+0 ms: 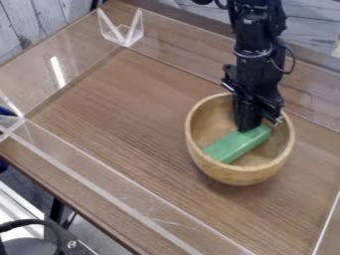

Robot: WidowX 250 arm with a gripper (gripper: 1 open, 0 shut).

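A round wooden bowl stands on the right side of the wooden table, with a green block lying inside it. The black gripper reaches down from above into the back of the bowl, at the block's upper end. Its fingertips are dark and small, so whether they are shut or hold the block cannot be made out.
The wooden table is bare to the left of the bowl and in front of it. A clear plastic piece is at the back left edge. Black hardware sits at the lower left corner.
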